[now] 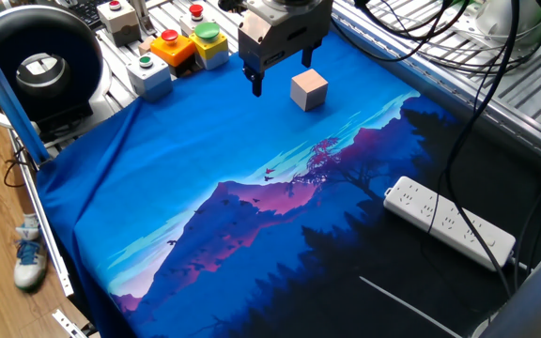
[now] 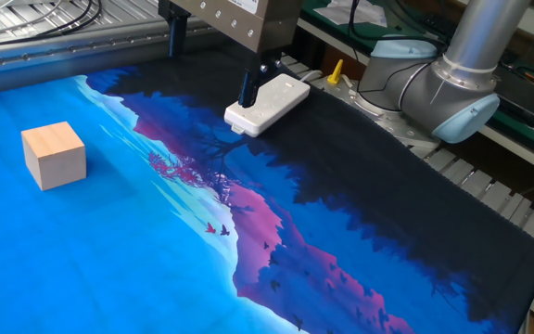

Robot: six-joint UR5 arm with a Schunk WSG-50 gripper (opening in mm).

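Observation:
A light wooden cube [image 1: 309, 91] rests on the blue printed cloth [image 1: 148, 188], towards the back in exterior view 1. In exterior view 2 the same cube [image 2: 55, 156] sits at the left, with bare cloth round it. My gripper [image 1: 285, 73] hangs above the cloth with its fingers wide apart, so it is open. Nothing shows between those fingers. In exterior view 2 the gripper [image 2: 211, 65] appears at the top, clear of the cube.
A white power strip [image 1: 451, 222] lies on the dark right part of the cloth. Several push-button boxes [image 1: 170, 49] stand at the back left. Black cables [image 1: 477, 122] hang on the right. The cloth's middle is free.

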